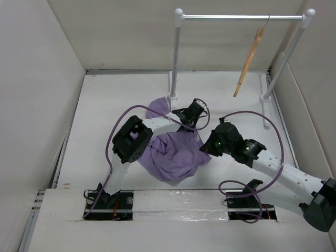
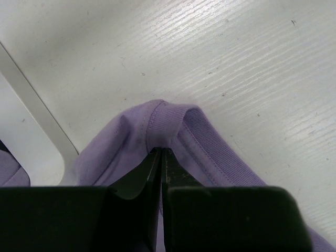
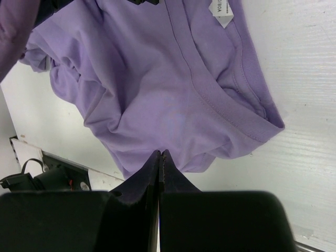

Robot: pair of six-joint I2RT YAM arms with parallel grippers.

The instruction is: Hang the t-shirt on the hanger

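Note:
The purple t shirt (image 1: pixel 170 157) lies crumpled on the white floor, its collar band and label showing in the right wrist view (image 3: pixel 147 100). My left gripper (image 1: pixel 191 128) is over its upper part, shut; in the left wrist view its tips (image 2: pixel 161 152) are at a folded hem, and whether cloth is between them is hidden. My right gripper (image 1: pixel 206 147) is shut above the shirt's right side, its tips (image 3: pixel 161 155) showing nothing between them. The wooden hanger (image 1: pixel 248 58) hangs from the rail at upper right.
The white rack rail (image 1: pixel 226 17) spans the back, with a post (image 1: pixel 176 58) and foot just behind the shirt. Free floor lies at left, at back right under the hanger, and right of the shirt.

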